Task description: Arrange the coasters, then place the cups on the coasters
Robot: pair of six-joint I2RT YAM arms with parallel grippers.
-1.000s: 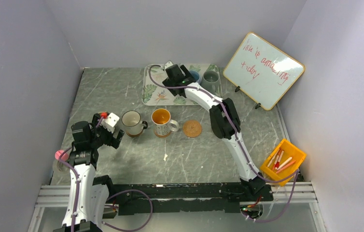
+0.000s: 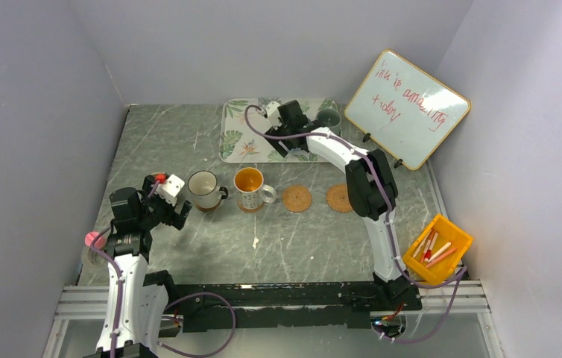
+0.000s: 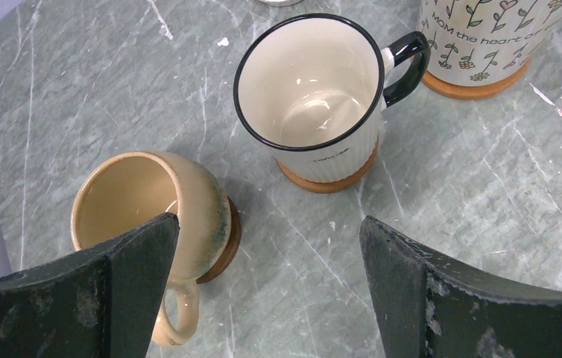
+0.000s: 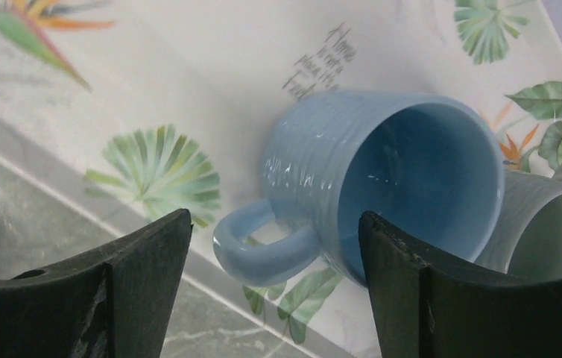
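Observation:
A blue cup (image 4: 300, 149) stands on the patterned tray (image 2: 235, 153), its handle (image 4: 267, 250) reaching in between the fingers of my right gripper. That gripper is open, and one fingertip overlaps the cup's rim in the right wrist view; whether they touch I cannot tell. From above, the arm hides most of this cup. A grey-green cup (image 2: 329, 119) is beside it. Two bare woven coasters (image 2: 297, 198) lie in front of the tray. At the left, my left gripper hangs open and empty near a tan cup (image 3: 203, 201).
On coasters stand the tan cup, a black-rimmed white cup (image 2: 204, 188) and a flowered cup (image 2: 250, 186) with orange inside. A whiteboard (image 2: 408, 108) leans at the back right. Markers fill a yellow bin (image 2: 457, 233). The front middle of the table is clear.
My right gripper has shifted rightward over the tray, covering the blue cup in the top view. Its arm has swung right, uncovering the right-hand coaster. My left arm stays still.

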